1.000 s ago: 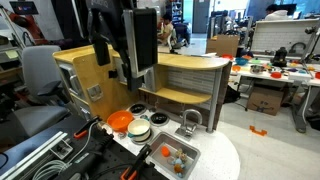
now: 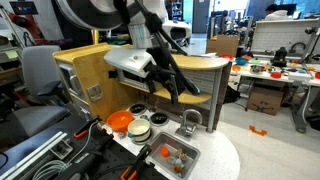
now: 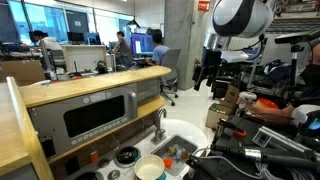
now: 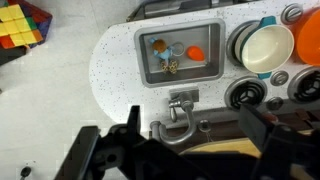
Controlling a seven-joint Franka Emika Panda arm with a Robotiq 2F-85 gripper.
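Note:
High above the counter, my gripper is open, its two dark fingers [image 4: 104, 148] wide apart and nothing between them. The same gripper [image 2: 166, 86] hangs in front of the oven in exterior view 1 and sits at upper right in exterior view 2. In the wrist view, the grey sink [image 4: 205, 76] holds several small items: an orange piece [image 4: 196, 53], a brownish round one [image 4: 158, 46], a clear ring-like one and a small yellowish one. Beside the sink stands a cream pot [image 4: 268, 48] with a green rim, and past it an orange bowl [image 2: 121, 121].
A tap [image 4: 185, 105] rises at the sink's edge, with black stove burners [image 4: 246, 92] alongside. The oven [image 3: 100, 118] and wooden shelf [image 3: 95, 90] stand behind. White speckled counter [image 4: 112, 70] lies bare at the sink's side. A colourful cube-patterned object [image 4: 22, 25] is off the counter.
In exterior view 1, the arm has swung rightward and away from the camera, and its fingers now appear farther right. The sink, pot and bowl look unmoved.

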